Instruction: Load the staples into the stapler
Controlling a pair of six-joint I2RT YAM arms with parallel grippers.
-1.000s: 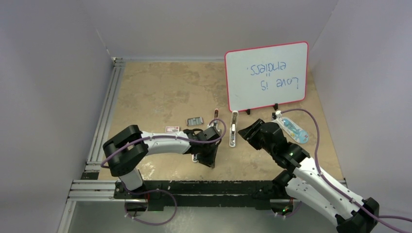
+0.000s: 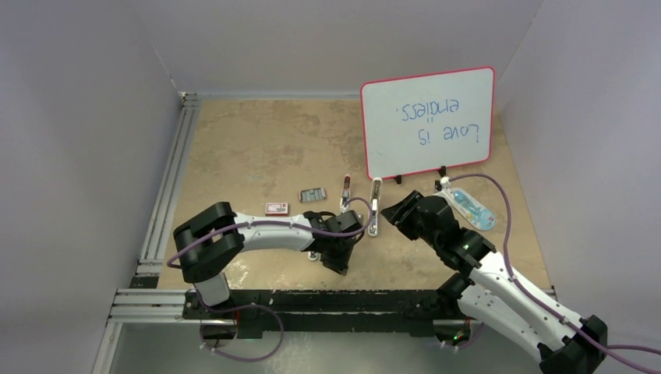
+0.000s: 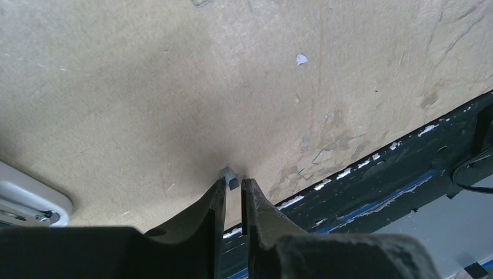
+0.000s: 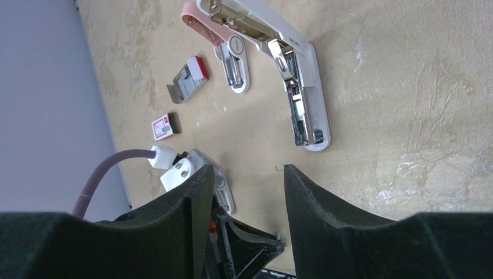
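Observation:
A small grey staple piece [image 3: 230,178] shows at the fingertips of my left gripper, low over the table near its front edge. Only a narrow gap parts those fingers, and I cannot tell whether the piece touches them. My right gripper hangs open and empty, right of the staplers in the top view. A white stapler [image 4: 317,99] lies opened out, its metal channel exposed. To its left in the right wrist view is a smaller pink and white stapler [image 4: 235,68]. Another white stapler [image 3: 32,195] lies beside the left gripper, partly hidden by the arm in the top view.
A grey tray of staples [image 2: 312,195] and a red and white box [image 2: 277,209] lie left of the staplers. A whiteboard [image 2: 429,121] stands at the back right, with a clear blue-tinted package [image 2: 474,209] before it. The back left table is clear.
The right arm and the staplers stay where they were.

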